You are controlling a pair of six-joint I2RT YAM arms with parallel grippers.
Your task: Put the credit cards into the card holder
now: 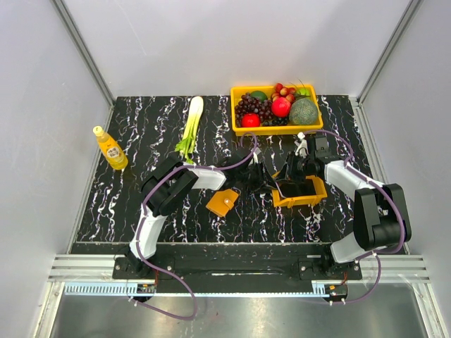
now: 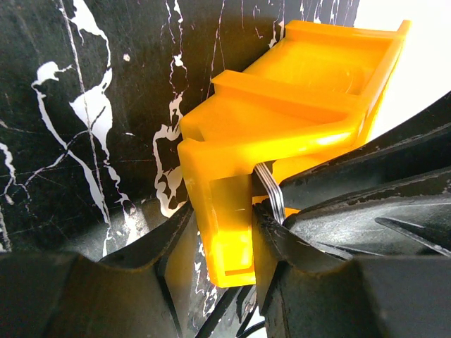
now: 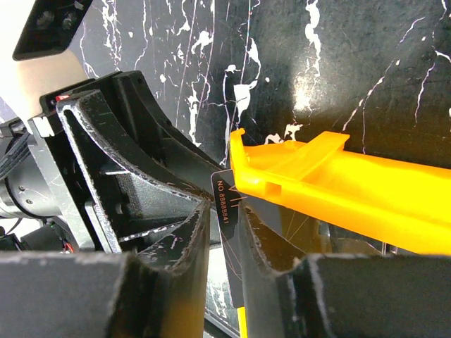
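The yellow card holder (image 1: 310,197) sits right of table centre beneath both grippers. My left gripper (image 1: 266,179) is shut on its end wall (image 2: 225,225); in the left wrist view the edges of several cards (image 2: 271,190) show beside that wall. In the right wrist view a dark card (image 3: 229,211) with a printed number stands upright at the holder's corner, between the fingertips of my right gripper; whether these touch it is unclear. The right gripper is open.
An orange wallet (image 1: 220,204) lies left of the holder. A fruit basket (image 1: 237,113) stands behind, with celery (image 1: 190,125) and a yellow bottle (image 1: 111,151) to the left. The left front of the table is clear.
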